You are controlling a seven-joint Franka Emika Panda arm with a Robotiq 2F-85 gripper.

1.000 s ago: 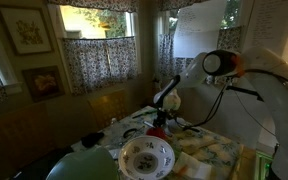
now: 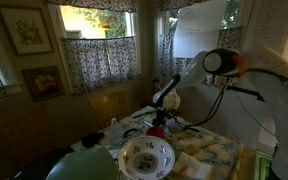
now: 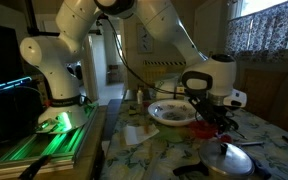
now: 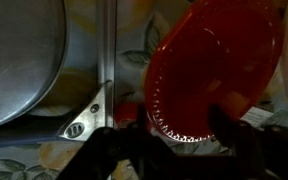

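A red bowl (image 4: 209,65) fills the upper right of the wrist view. My gripper points down at its near edge, with its two dark fingers (image 4: 139,148) apart and part of the bowl showing between them. Whether either finger touches the rim cannot be made out. In exterior view 2 the gripper (image 3: 222,124) is low over the table by the red bowl (image 3: 201,130). From exterior view 1, the red bowl (image 2: 156,132) shows just below the gripper (image 2: 162,121), and its fingers are too small to read.
A white patterned bowl (image 2: 146,158) stands close by the red one. Beside it is a metal pot (image 3: 227,160); its round rim runs along the wrist view's left side. A pale sheet (image 3: 140,134) lies on the flowered tablecloth (image 3: 114,160).
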